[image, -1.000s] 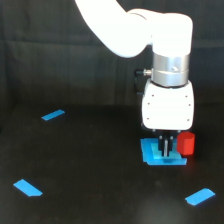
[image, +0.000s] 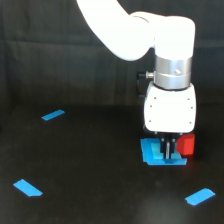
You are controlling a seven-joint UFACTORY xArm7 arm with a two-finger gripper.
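My gripper (image: 167,154) points straight down at the end of the white arm, right of centre. Its dark fingers are small and blend into the dark background, so how far apart they stand is unclear. Just behind and around the fingertips shows a bright blue patch or piece (image: 150,154), partly covered by them. A red block (image: 187,145) sits close to the right of the fingers, its left side partly hidden by the gripper. Whether the fingers touch either thing cannot be made out.
Blue tape strips mark the dark table at the back left (image: 53,115), front left (image: 28,188) and front right (image: 200,197). The table's left and middle are clear.
My gripper has shifted slightly to the right and down, now covering a little more of the red block. The blue piece and the red block seem to be in the same place.
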